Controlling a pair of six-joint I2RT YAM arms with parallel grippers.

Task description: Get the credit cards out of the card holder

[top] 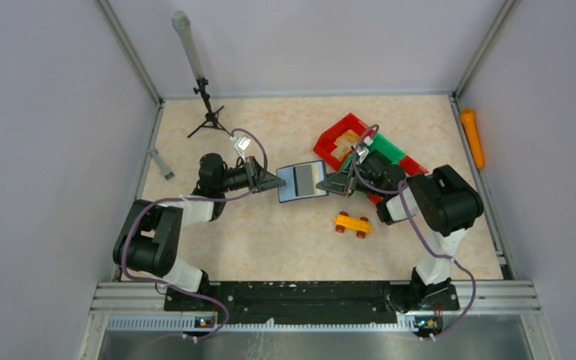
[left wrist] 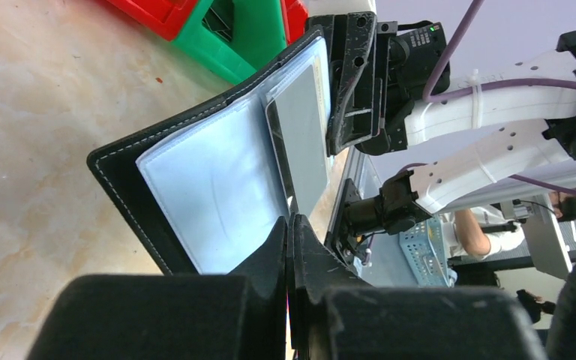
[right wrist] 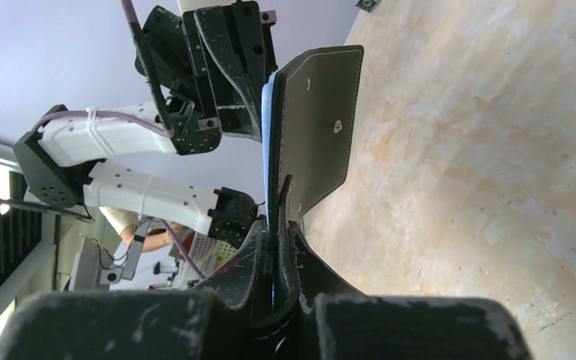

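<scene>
The open card holder (top: 292,180) is held in the air between the grippers, its pale inner face and dark border visible in the left wrist view (left wrist: 195,187). A grey card (left wrist: 300,127) sits at its right part with a cream strip behind. My right gripper (top: 334,182) is shut on the holder's right end; in the right wrist view the holder's dark back (right wrist: 315,120) rises from between the fingertips. My left gripper is shut, its tips at the near edge of the grey card, with nothing visible held between them.
Red and green bins (top: 390,150) stand behind the right arm. A yellow toy car (top: 352,223) lies on the table below the holder. A tripod (top: 210,116) stands at back left, a grey object (top: 161,163) at the left edge. The front middle-left table is clear.
</scene>
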